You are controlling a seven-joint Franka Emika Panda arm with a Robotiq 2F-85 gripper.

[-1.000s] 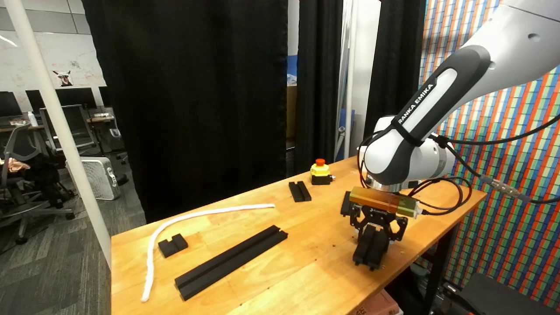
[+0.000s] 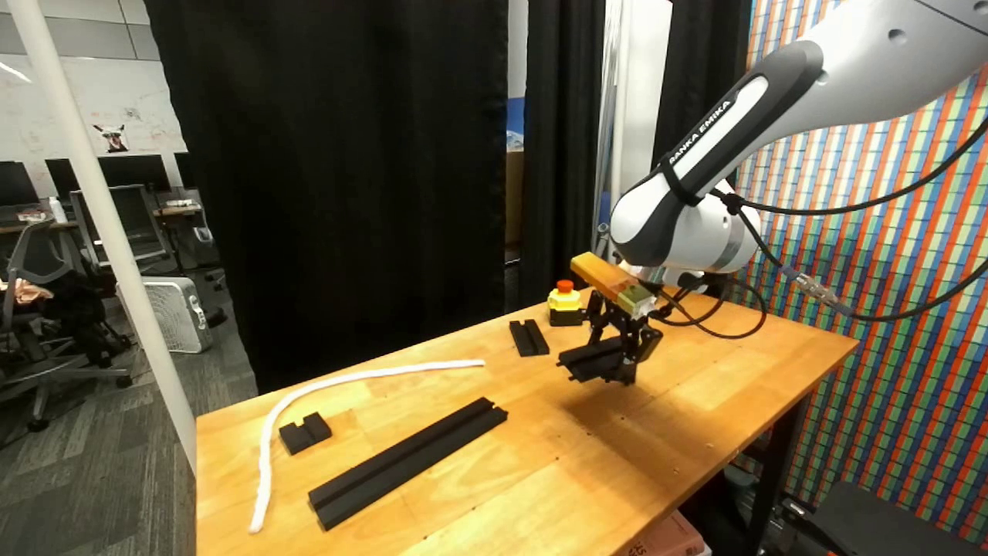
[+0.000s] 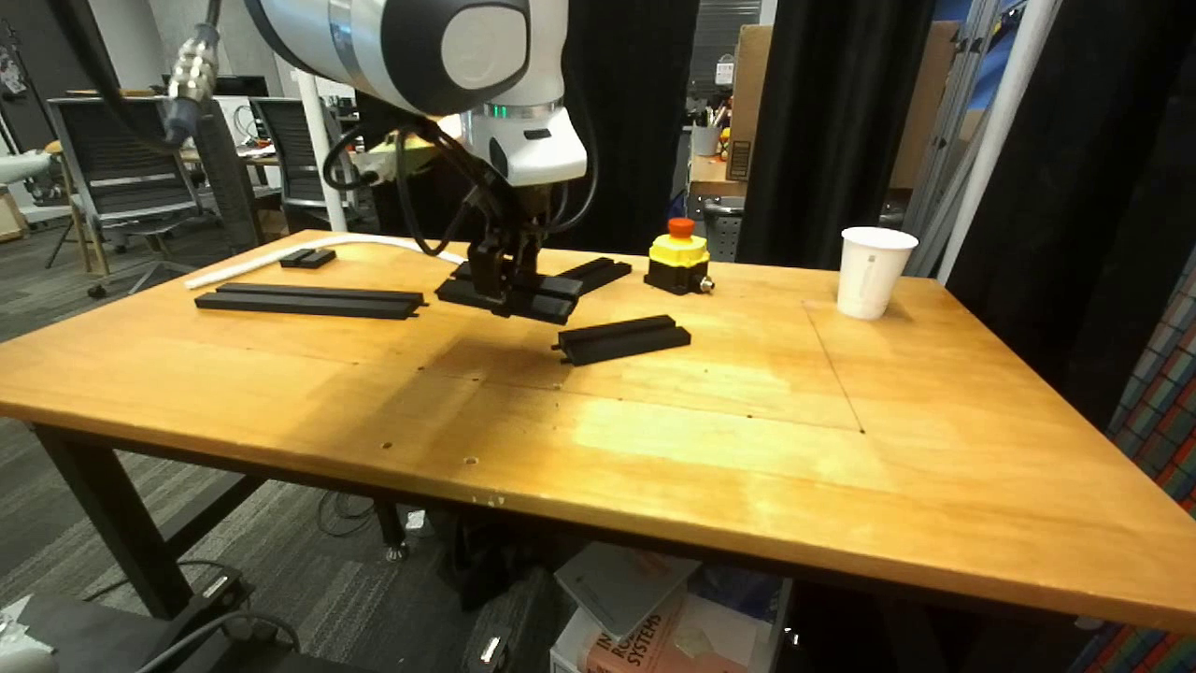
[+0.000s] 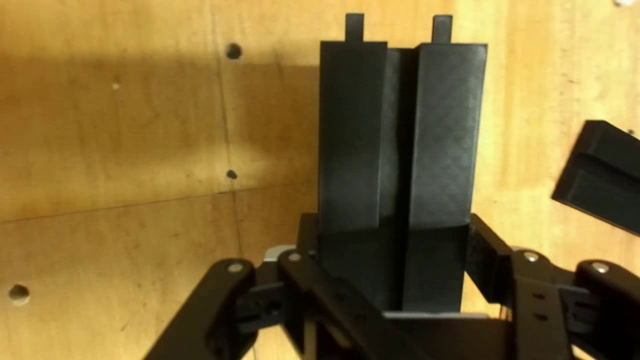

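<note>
My gripper is shut across the width of a black grooved block [image 4: 447,138], one finger on each long side. Two thin prongs stick out from the block's far end in the wrist view. In exterior view 2 the held block [image 3: 555,293] hangs a little above the table, as its shadow shows. A long black grooved piece [image 2: 407,462] lies on the table, with a short one [image 2: 306,432] behind it. Another grooved piece [image 2: 530,337] rests near the back edge. One more pronged piece [image 3: 624,338] lies right of my gripper in exterior view 2.
A white flexible strip [image 2: 370,374] curves along the back left. A yellow-and-red emergency button [image 3: 679,258] stands near the back edge, and a white paper cup [image 3: 875,273] at the right in exterior view 2. The table's front [image 3: 673,471] is clear.
In exterior view 1 my gripper has risen and moved back and left with the block. It has also turned, so the block now points leftward rather than toward the front.
</note>
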